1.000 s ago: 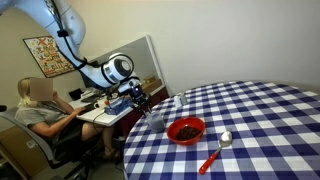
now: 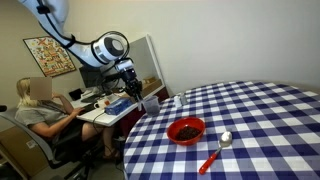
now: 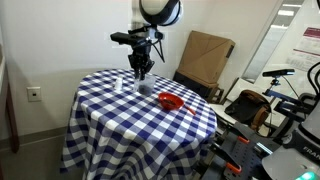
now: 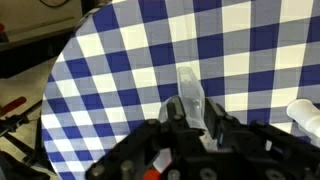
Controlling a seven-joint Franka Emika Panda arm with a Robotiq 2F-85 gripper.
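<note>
A pale grey cup [image 2: 151,105] is at the left end of the checkered table. My gripper [image 2: 138,97] is shut on the cup at its left side. From the other exterior view, the cup [image 3: 147,88] shows just below the gripper [image 3: 143,75]. In the wrist view a pale, narrow part of the cup [image 4: 188,82] sticks out past the dark fingers; the arm hides much of the rest. Close to the cup stands a red bowl [image 2: 186,130] with dark contents.
A white bottle-like item [image 2: 180,100] stands behind the bowl. To the bowl's right lies a spoon with a red handle [image 2: 209,162]. The right part of the checkered tablecloth [image 2: 270,125] is clear. A person [image 2: 45,115] sits at a desk on the left.
The gripper and the cup have moved up and slightly left in exterior view 1 over the last second. The bowl, spoon and white item have stayed put.
</note>
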